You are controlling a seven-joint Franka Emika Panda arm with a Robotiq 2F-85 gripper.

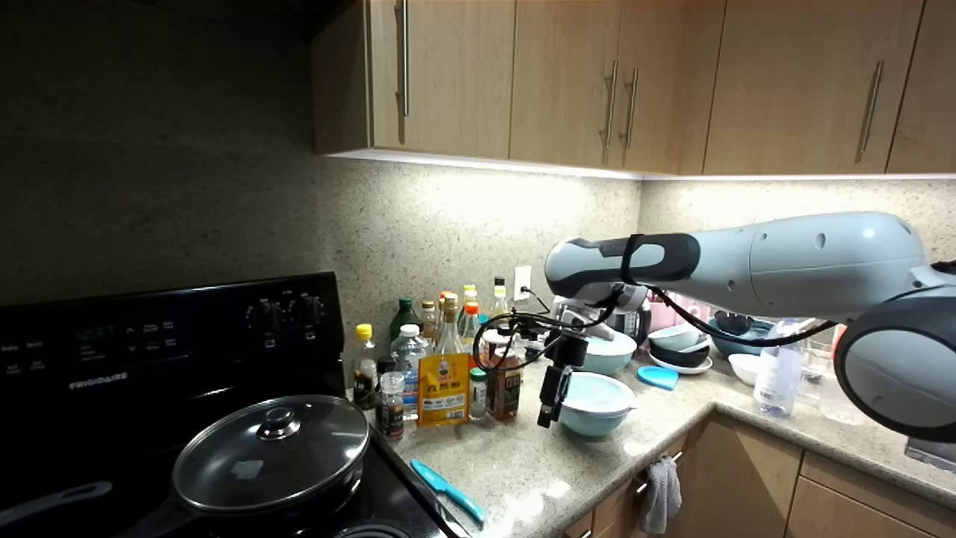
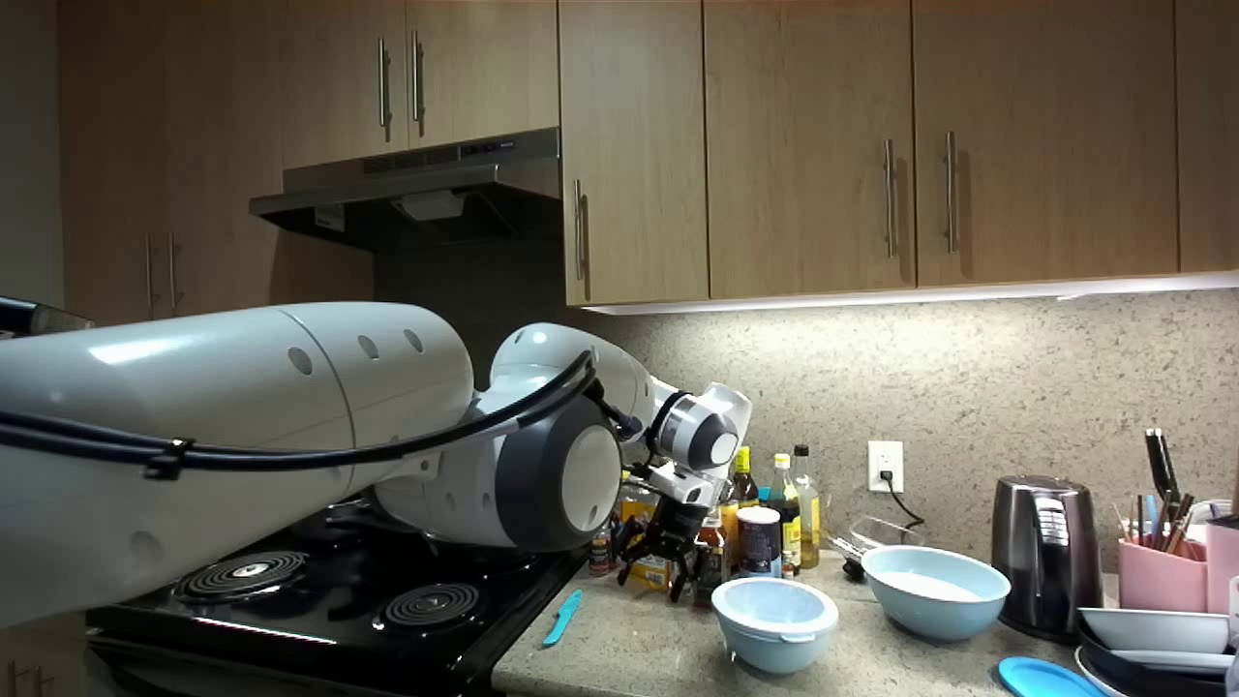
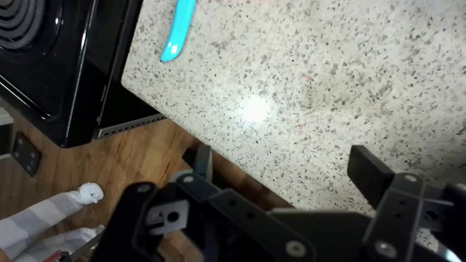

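My gripper is open in the wrist view, its two dark fingers wide apart with only countertop, its edge and a patch of wooden floor showing between them. In exterior view 1 the gripper (image 1: 549, 408) hangs tilted above the counter, partly overlapping the left side of a light blue bowl with a translucent cover (image 1: 596, 403). A turquoise knife (image 1: 448, 489) lies on the counter by the stove, apart from the gripper; its rounded end (image 3: 178, 32) shows at the top of the wrist view. In exterior view 2 the gripper (image 2: 656, 577) appears in front of the bottles, left of the covered bowl (image 2: 774, 627).
Several bottles and a yellow packet (image 1: 444, 388) crowd the back wall. A lidded pan (image 1: 273, 453) sits on the black stove. A second blue bowl (image 2: 935, 590) and a kettle (image 2: 1047, 558) stand to the right. The front counter (image 3: 262, 83) is clear near the knife.
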